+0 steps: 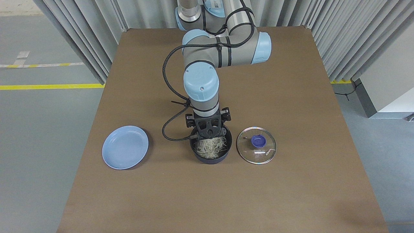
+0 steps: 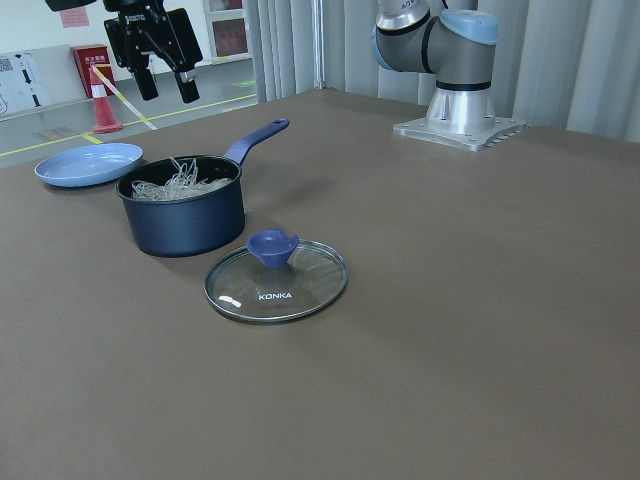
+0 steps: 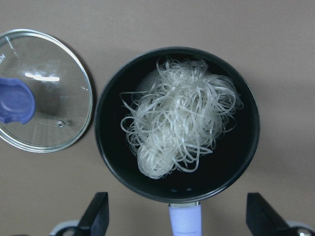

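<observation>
The dark blue pot (image 2: 187, 225) holds a loose heap of white noodles (image 3: 181, 110), with its blue handle (image 3: 185, 221) toward the robot's base. My gripper hangs above the pot, open, nothing between its two fingers. The glass lid (image 1: 256, 153) with a blue knob (image 3: 12, 101) lies beside the pot, on the right in the front view. An empty light blue plate (image 1: 125, 147) sits at the left in the front view.
The brown tabletop (image 1: 206, 198) is clear around these things, widely so along the front and at the right. The robot's base (image 2: 458, 125) stands at the back edge.
</observation>
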